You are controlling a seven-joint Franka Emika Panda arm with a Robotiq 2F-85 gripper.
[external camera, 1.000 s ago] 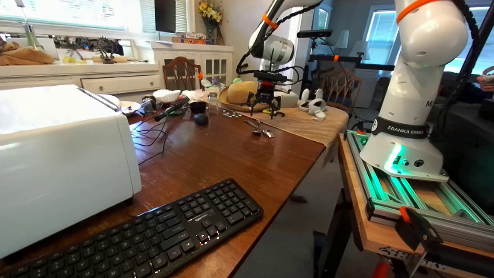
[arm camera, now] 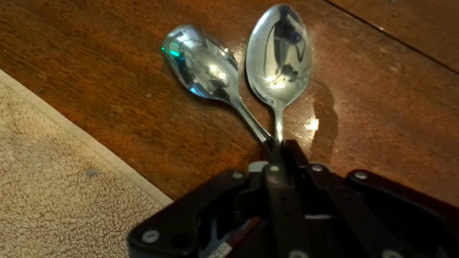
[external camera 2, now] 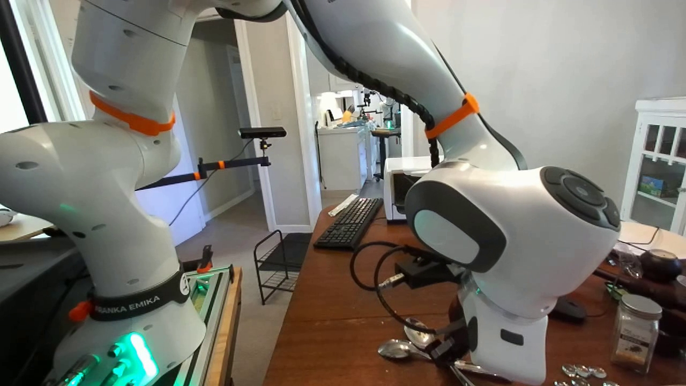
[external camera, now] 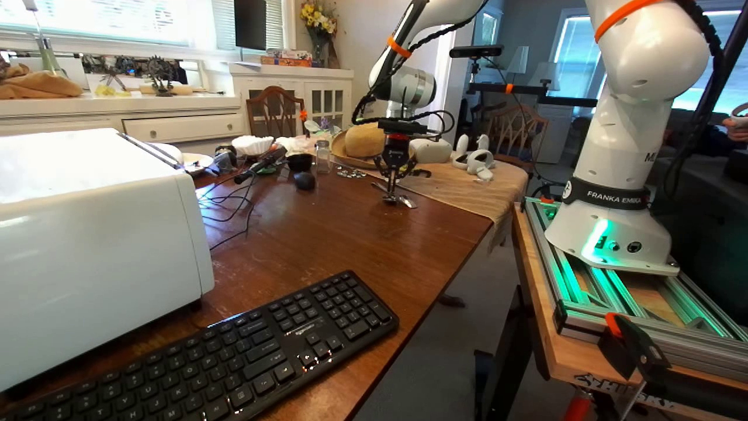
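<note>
Two shiny metal spoons lie bowl-up with handles converging in the wrist view: the left spoon (arm camera: 202,64) slants, while the right spoon (arm camera: 279,56) points almost straight away from me. My gripper is shut at tabletop level, with the right spoon's handle running in between its fingers. The left spoon's handle also reaches the fingertips; whether it is pinched too, I cannot tell. Both handle ends are largely hidden by the gripper. In exterior view 1 the gripper (external camera: 391,196) points down beside the spoon bowls, near the table's right edge.
A tan cloth (arm camera: 64,172) covers the table on one side of the spoons. Small shiny pieces (external camera: 350,172), a glass jar (external camera 2: 636,334) and a black mouse (external camera: 303,180) are nearby. The keyboard (external camera: 280,344) and white appliance (external camera: 98,252) stand farther off, with bare wood between.
My gripper has come down from above the table to the spoons, and its fingers, spread apart before, are now shut. The spoons lie in about the same place.
</note>
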